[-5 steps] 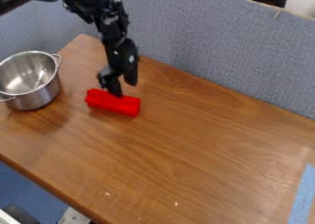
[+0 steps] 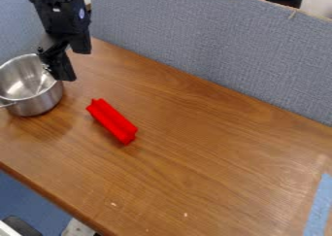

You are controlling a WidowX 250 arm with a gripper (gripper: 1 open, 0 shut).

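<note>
A red block [image 2: 112, 120] lies on the wooden table [image 2: 220, 152], angled from upper left to lower right. A steel pot [image 2: 30, 97] with handles stands at the left edge of the table. My black gripper [image 2: 52, 62] is at the upper left, over the back of the pot and partly hiding it, away from the block. It appears open, with nothing seen held.
Grey padded walls [image 2: 215, 41] border the table at the back. The middle and right of the table are mostly clear. A light blue strip [image 2: 317, 206] lies at the lower right.
My gripper has moved left from above the middle-left table to the pot. The red block has turned from near horizontal to diagonal since a second ago.
</note>
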